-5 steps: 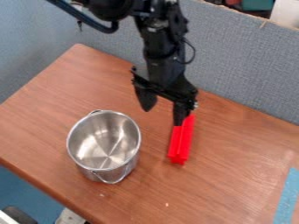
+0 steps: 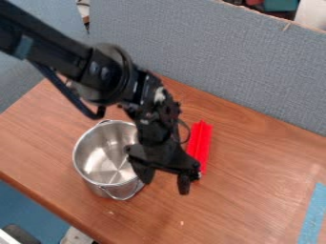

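Note:
The black gripper (image 2: 165,179) hangs low over the front of the wooden table, open, between a steel pot and a red bar. The pot (image 2: 97,154) stands at the left, partly hidden behind the arm. The red bar (image 2: 200,143) lies to the right, its lower part partly covered by the gripper. Whether the gripper touches either one cannot be told.
A blue strip (image 2: 312,213) lies at the table's right edge. A grey padded wall (image 2: 230,57) runs along the back. The table's right side (image 2: 261,181) and far left are otherwise clear.
The arm has come forward and down from the back, over the red bar's upper end, to beside the pot and the bar's lower end. The pot and bar appear unmoved.

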